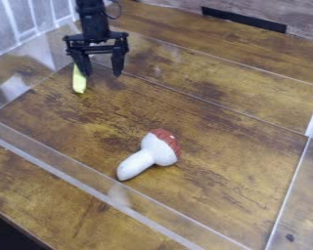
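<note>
My black gripper point(97, 61) is in the upper left, open, over a pale yellow-green elongated object point(79, 82) that lies near the left side of the wooden surface. Whether the fingers touch it I cannot tell. A white mushroom-shaped toy point(146, 156) with a red cap lies on its side in the lower middle.
Clear plastic walls border the wooden work surface point(231, 117) along the left, front and right. The right of the surface is clear.
</note>
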